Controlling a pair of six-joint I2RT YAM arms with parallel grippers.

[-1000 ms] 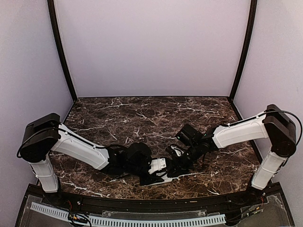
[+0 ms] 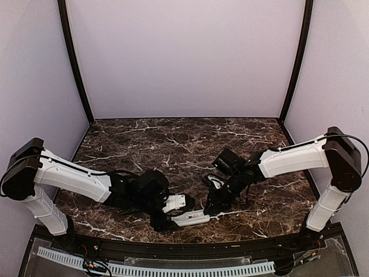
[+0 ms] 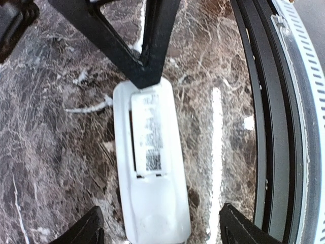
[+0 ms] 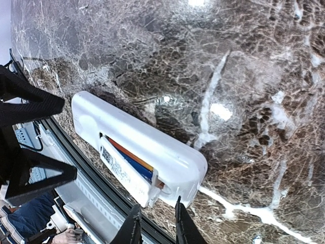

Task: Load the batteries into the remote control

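The white remote control (image 2: 193,219) lies on the marble table near its front edge, between my two grippers. In the right wrist view the remote (image 4: 137,133) has a long slot with orange and blue inside and a white cover (image 4: 122,170) standing tilted along it. My left gripper is open, at the near end of the remote; its dark fingers also show at the left of the right wrist view. My right gripper is shut, nothing seen between its fingertips, just beside the remote's other end.
The table's front rail (image 2: 173,247) runs close below the remote, with white perforated strips beyond it. Walls (image 2: 184,57) stand at the back and sides. The back of the table (image 2: 184,138) is clear.
My left gripper has moved back to the left, uncovering more of the remote. My right arm has barely moved.
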